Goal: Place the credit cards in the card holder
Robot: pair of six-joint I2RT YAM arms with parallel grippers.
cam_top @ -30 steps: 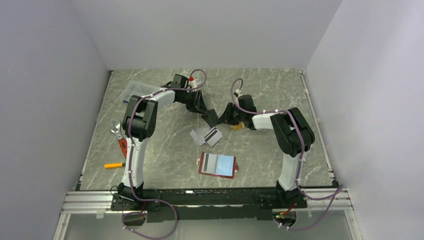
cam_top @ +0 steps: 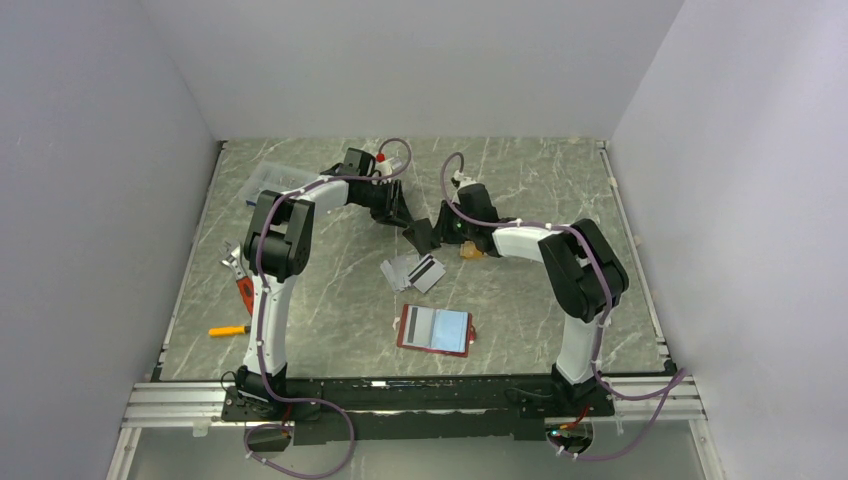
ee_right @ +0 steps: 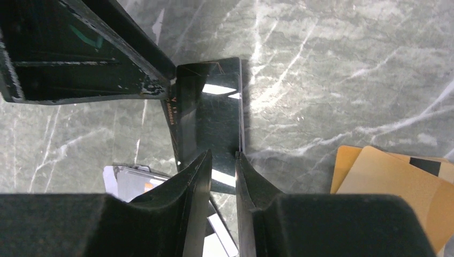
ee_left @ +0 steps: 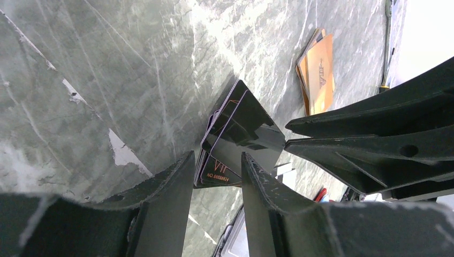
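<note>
A stack of black cards (cam_top: pixel 420 234) (ee_left: pixel 246 128) (ee_right: pixel 209 123) lies on the table between the grippers. My left gripper (cam_top: pixel 399 218) is over one edge of it, fingers part open. My right gripper (cam_top: pixel 447 232) is at the other edge, a narrow gap between its fingertips; in the left wrist view they touch or nearly touch the top card. Silver and white cards (cam_top: pixel 413 271) lie below, gold cards (cam_top: pixel 474 250) (ee_left: pixel 320 72) to the right. The open card holder (cam_top: pixel 435 328) lies near the front edge.
A clear plastic box (cam_top: pixel 265 180) is at the back left, partly behind the left arm. Pliers (cam_top: pixel 243 287) and a yellow-handled tool (cam_top: pixel 225 330) lie at the left. The right side of the table is mostly clear.
My right gripper has moved left and slightly toward the back, closer over the black cards. The left gripper and the cards look much the same.
</note>
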